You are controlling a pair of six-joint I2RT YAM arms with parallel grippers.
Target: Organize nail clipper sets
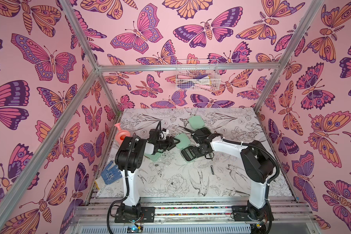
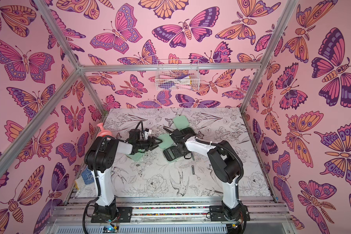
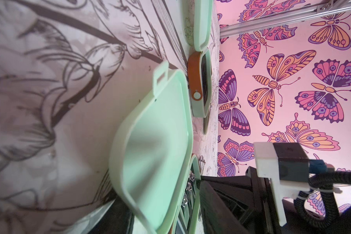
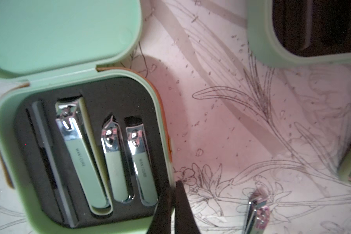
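Observation:
A mint-green case (image 4: 159,224) lies open, its lid (image 4: 66,35) folded back. Its dark insert holds a slim file (image 4: 52,159) and three clippers: a large one (image 4: 81,167), a pointed one (image 4: 115,171) and a small one (image 4: 142,171). Against this case's right wall stands my right gripper, shut, with nothing visible between its fingers. Part open, my left gripper is at the lid's left side; in the left wrist view the lid's edge reaches between its fingers. Whether they touch it cannot be told. A second open case (image 4: 261,54) lies beyond, its visible slots empty.
One loose clipper (image 4: 256,214) lies right of the filled case, and a small dark item (image 1: 212,170) lies nearer the front. Another green case (image 1: 152,157) sits partly under the left arm. A blue glove (image 1: 111,173) and pink container (image 1: 121,135) occupy the left side.

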